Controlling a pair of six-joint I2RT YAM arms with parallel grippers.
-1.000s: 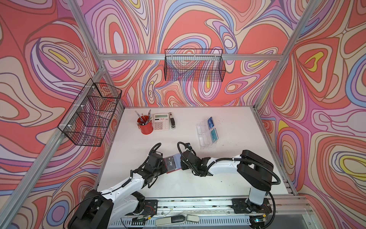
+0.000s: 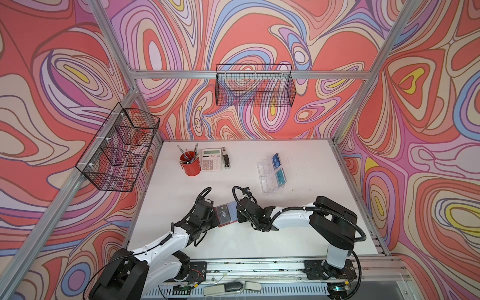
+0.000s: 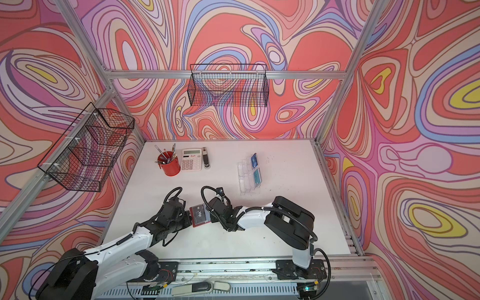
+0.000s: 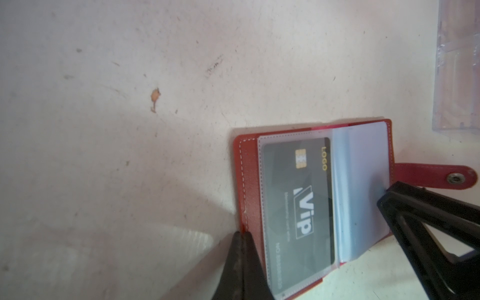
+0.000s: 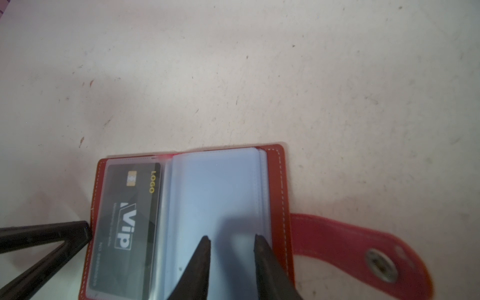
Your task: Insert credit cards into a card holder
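Observation:
A red card holder (image 4: 250, 175) lies open at the front middle of the table. A black Vip card (image 4: 297, 250) sits under its left clear sleeve; pale blue-white sleeves (image 5: 215, 190) cover the right side, with the snap strap (image 5: 330, 235) out to the right. My left gripper is shut at the holder's left edge, nothing visible between its fingers. My right gripper is part open over the right-hand sleeves, with only the sleeve's surface showing between its fingertips.
A clear acrylic stand (image 2: 266, 175) with blue cards (image 2: 280, 177) stands behind, right of centre. A red pen cup (image 2: 191, 167), calculator (image 2: 211, 160) and stapler (image 2: 226, 158) are at the back left. The table's right rear is otherwise clear.
The right arm has shifted very slightly; the left arm and card holder look unchanged.

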